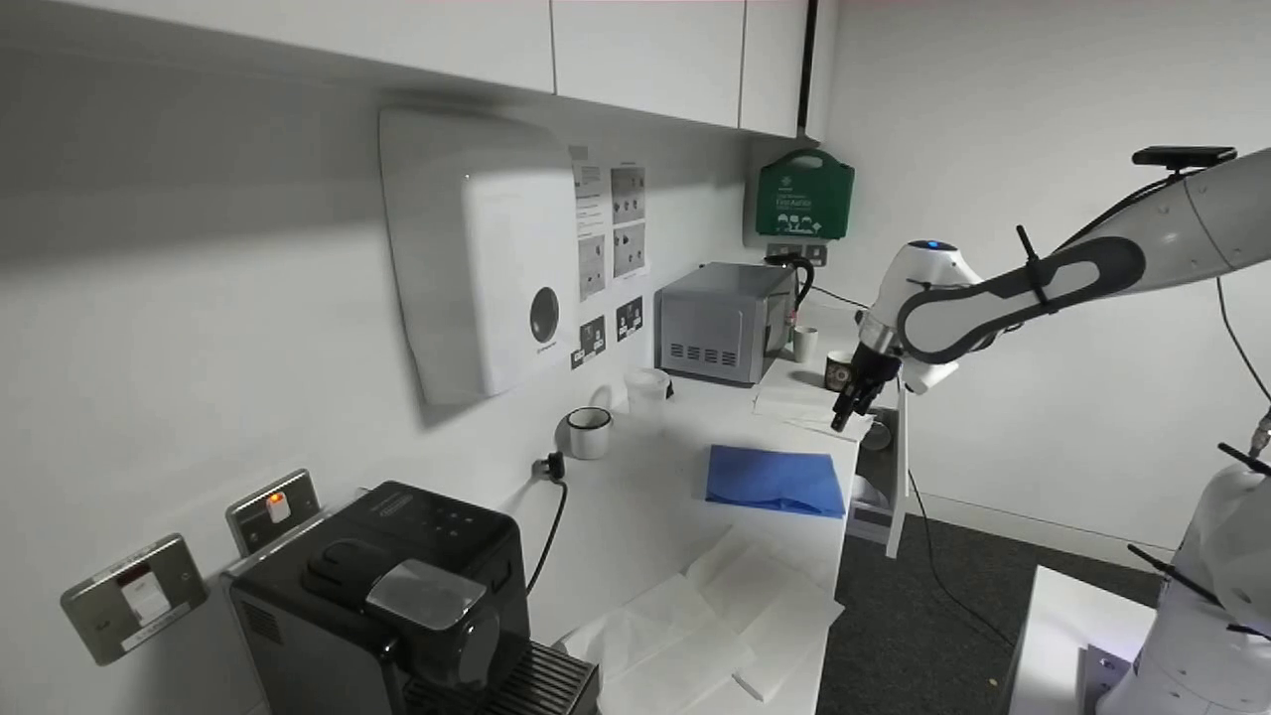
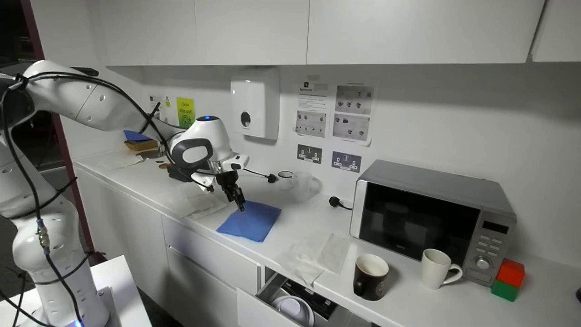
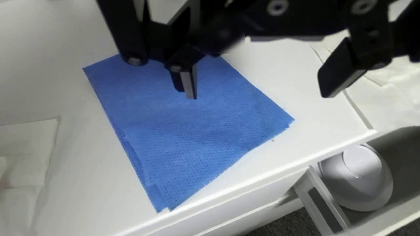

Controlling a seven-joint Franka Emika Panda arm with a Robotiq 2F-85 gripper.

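A blue cloth [image 3: 185,129] lies flat on the white counter, a small fold showing along one edge. In the second exterior view the same cloth [image 2: 250,220] is near the counter's front edge. My gripper hangs above the counter at the cloth; its fingers [image 3: 341,70] are well apart with only air between them. One finger appears over the cloth and the other over bare counter to the right. From the first exterior view the gripper [image 1: 845,417] is raised, clear of the surface.
White sheets [image 1: 703,626] lie on the counter. An open drawer [image 2: 267,310] with white dishes juts out below the front edge. A black mug [image 2: 371,278] and white mug [image 2: 435,270] stand before the microwave [image 2: 430,212]; red and green blocks [image 2: 507,279] sit beside it.
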